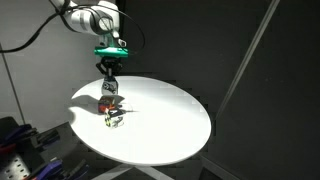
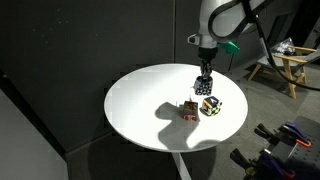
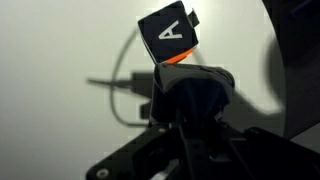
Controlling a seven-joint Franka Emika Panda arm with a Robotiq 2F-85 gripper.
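Observation:
A dark, grey-patterned item hangs from my gripper, which is shut on its upper part. In exterior view 2 the same dark item shows below the gripper, behind the two blocks. From the wrist, the item fills the space ahead of the fingers, and its exact shape is hard to tell. Close beside it in that view is a dark block with a white letter A and an orange edge. The fingertips themselves are lost in shadow.
On the round white table stand a red-and-dark block and a multicoloured block, near each other. Much of the tabletop is bare. A wooden chair is off behind the table.

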